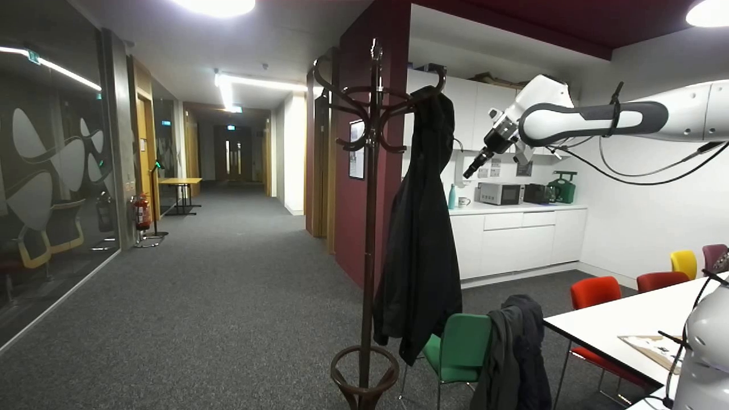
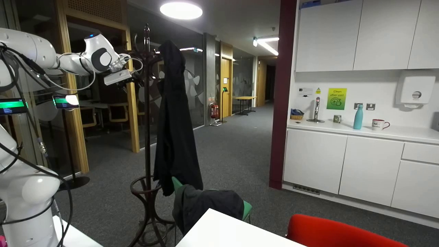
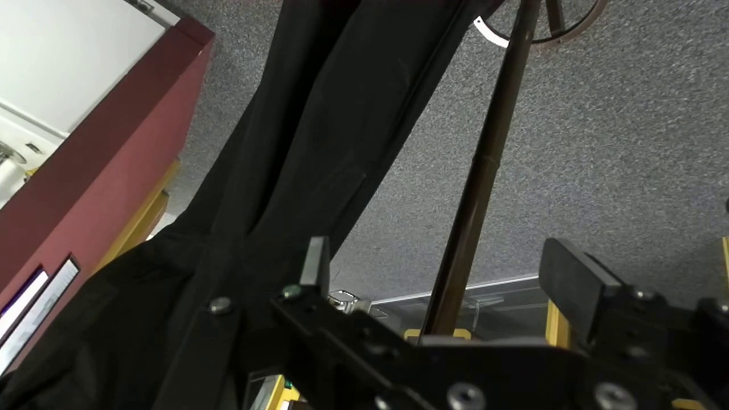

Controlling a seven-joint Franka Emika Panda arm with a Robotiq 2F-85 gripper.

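A black jacket hangs from a hook of the dark brown coat stand, its hem low beside a green chair. To the right of the jacket and apart from it, my gripper points down and to the left, level with its upper part. In the wrist view the gripper is open, its two fingers wide apart. Nothing is held there; only the stand's pole shows through the gap, farther off. Black jacket cloth fills the left of that view, partly behind the left finger.
A green chair with dark coats over its back stands below the jacket. The white table and red chairs are at the right. Behind is a kitchen counter with a teal bottle. Open carpet lies left of the stand.
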